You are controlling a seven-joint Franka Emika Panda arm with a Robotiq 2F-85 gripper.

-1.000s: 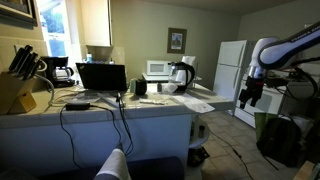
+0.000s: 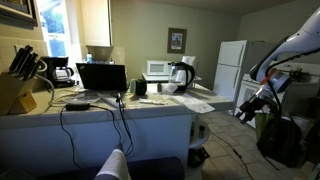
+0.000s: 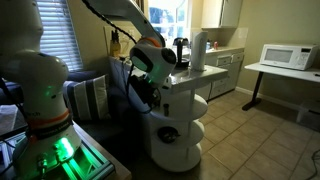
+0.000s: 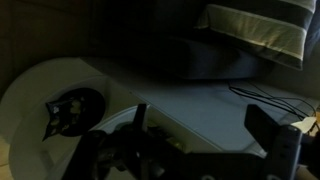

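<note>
In the wrist view my gripper is open, its two dark fingers wide apart with nothing held between them. Below it are the rounded white shelves (image 4: 22,105) of a counter end, and a dark round item (image 4: 75,112) with light marks lies on one of them. From the side, my gripper (image 3: 152,97) hangs beside the top of those shelves (image 3: 190,153); the dark item (image 3: 168,133) sits on a lower tier. Exterior view 1 shows my arm (image 2: 268,82) reaching low at the far right, the gripper's dark fingers pointing down toward the floor.
A dark sofa (image 4: 165,50) with a striped cushion (image 4: 262,25) borders the shelves. Cables (image 4: 270,98) lie near the right finger. The counter (image 2: 100,112) carries a laptop (image 2: 103,77), a knife block (image 2: 17,92) and a kettle (image 2: 182,75). Tiled floor (image 3: 245,135) lies open beyond the shelves.
Over the last second my arm has come down and moved leftward in exterior view 1, its gripper end now lower. The counter's objects have not moved.
</note>
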